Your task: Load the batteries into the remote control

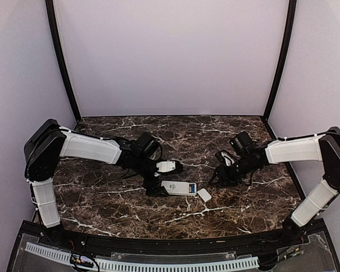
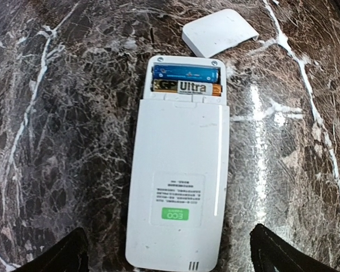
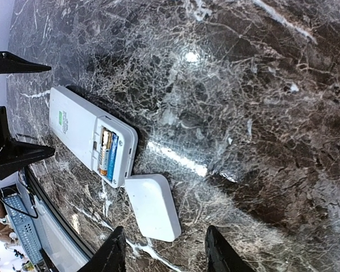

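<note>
The white remote control (image 2: 178, 147) lies back side up on the marbled table, its battery bay uncovered. Inside the bay a blue battery (image 2: 185, 73) and a gold-and-silver battery (image 2: 187, 87) lie side by side. Just off the bay end, the white battery cover (image 3: 153, 207) rests on the table, close to the remote's corner. Around the remote's label end, above it, my left gripper is open, one finger to each side. My right gripper stands partly open with nothing between its fingers, a little right of the cover in the top view.
A slatted white strip (image 1: 141, 266) runs along the table's front edge. Apart from the remote and cover, the marbled tabletop (image 1: 181, 136) is bare, with free room behind and in front of them.
</note>
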